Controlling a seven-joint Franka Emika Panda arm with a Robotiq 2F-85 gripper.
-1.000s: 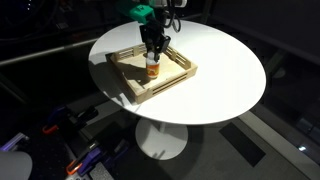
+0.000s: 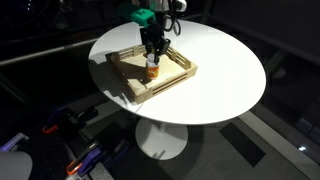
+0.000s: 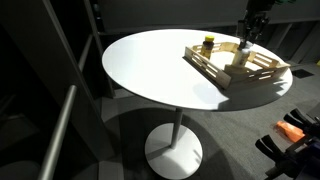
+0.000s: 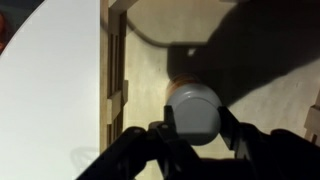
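A small bottle with an orange label and a white cap is inside the wooden tray. My gripper points down from above, shut on the bottle's capped top. The wrist view has the dark fingers on both sides of the cap. Below the gripper, exterior view 2 shows the pale bottle upright between the tray walls. Whether its base touches the tray floor cannot be told.
A dark jar with a yellow lid stands by the tray's left side in exterior view 2. Slatted tray walls surround the bottle. The white round table is bare to the right of the tray.
The gripper and bottle have shifted only slightly, with the gripper a touch lower over the tray. The tray has not moved.
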